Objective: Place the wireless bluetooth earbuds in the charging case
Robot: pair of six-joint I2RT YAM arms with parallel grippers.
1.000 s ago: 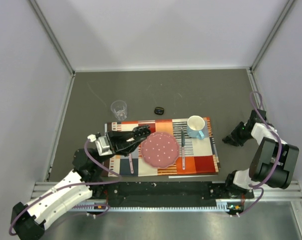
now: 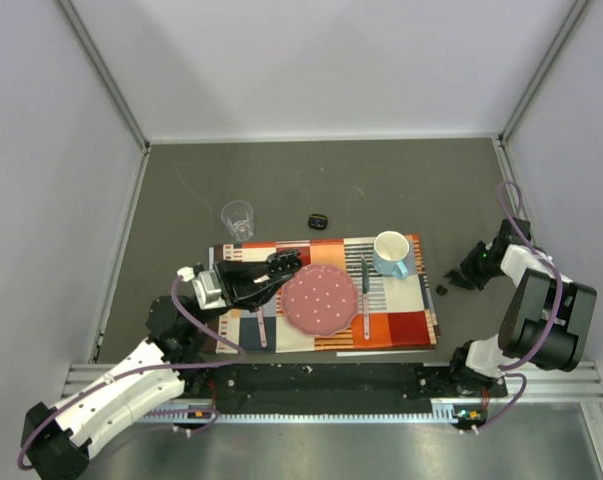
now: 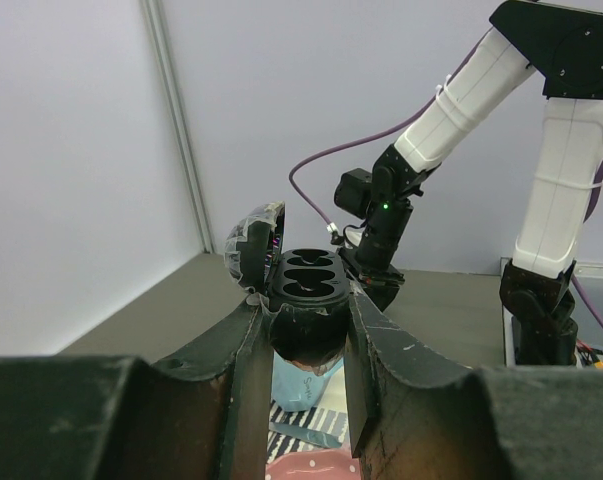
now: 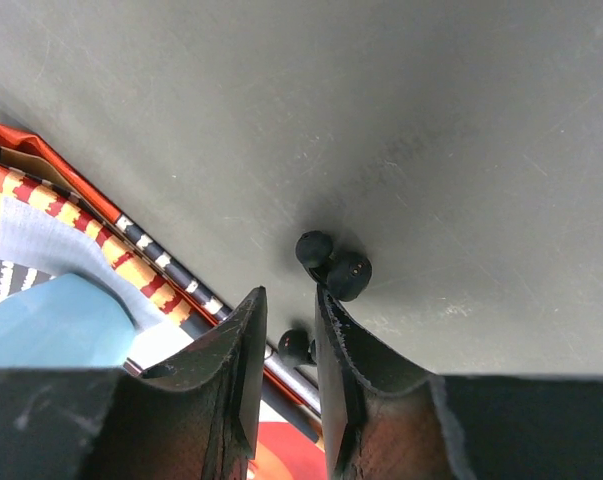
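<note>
My left gripper is shut on the black charging case point(image 3: 309, 300), held up over the placemat's left part in the top view. The case's lid point(image 3: 256, 245) stands open to the left, and its two slots look empty. On the grey table at the right, my right gripper is part open, fingers low. One black earbud point(image 4: 295, 347) shows in the gap between them, partly hidden by the right finger; whether it touches is unclear. Another black earbud point(image 4: 333, 265) lies just beyond the fingertips. From above, a dark earbud point(image 2: 441, 290) sits beside the right gripper point(image 2: 455, 277).
The placemat point(image 2: 391, 328) carries a pink plate point(image 2: 321, 300), a blue-white mug point(image 2: 391, 255) and cutlery. Behind it are a clear glass point(image 2: 238, 220) and a small black object point(image 2: 318, 221). Bare table lies around the right gripper and at the back.
A dark earbud now shows on the table at the left of the right gripper's tips, where none was visible before. The right gripper has shifted slightly; the left arm and case look still.
</note>
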